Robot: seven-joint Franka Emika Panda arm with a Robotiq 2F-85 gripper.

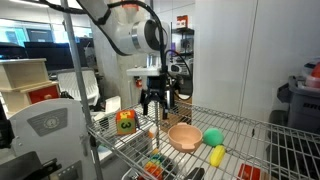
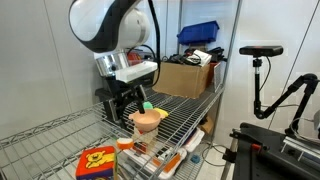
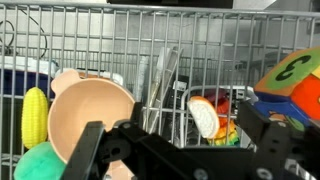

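Note:
My open gripper points down over the wire rack [image 1: 262,137], with nothing held between its fingers. Below the gap, in the wrist view, lies a small white-and-orange item [image 3: 203,118], nearer the right finger. It shows in exterior view 1 as a small orange-and-white piece [image 1: 152,131], apart from and under the gripper [image 1: 156,106]. A pink bowl [image 3: 82,112] sits beside it, partly covered by the left finger. On the other side stands a red, green and yellow box [image 1: 125,122].
A green round item [image 1: 213,136] and a yellow corn-like item [image 1: 217,155] lie past the bowl. Multicoloured pieces [image 1: 156,164] show below the upper wires. A brown box [image 2: 185,77] is at the rack's far end. Bare wire remains at the right [image 1: 290,150].

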